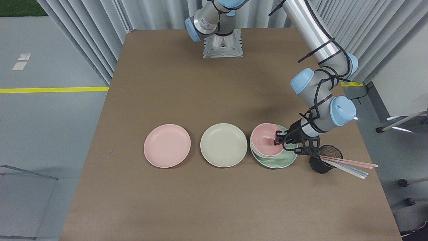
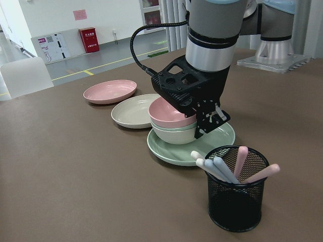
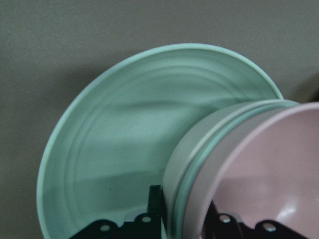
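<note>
A nested stack of bowls, with a pink bowl (image 1: 263,138) (image 2: 166,112) on top of mint and white ones (image 2: 171,135), sits on the mint plate (image 1: 277,161) (image 3: 104,144). My gripper straddles the near wall of the whole stack at its rim, one finger outside and the other inside the pink bowl. The fingers look close against the walls, though whether they are tightly shut on them is unclear. The lower parts of the fingers are out of view.
A cream plate (image 1: 223,145) and a pink plate (image 1: 167,146) lie to the left. A black mesh cup (image 2: 234,201) with pink, white and blue utensils stands close beside the arm at the right. The table's front and left areas are otherwise clear.
</note>
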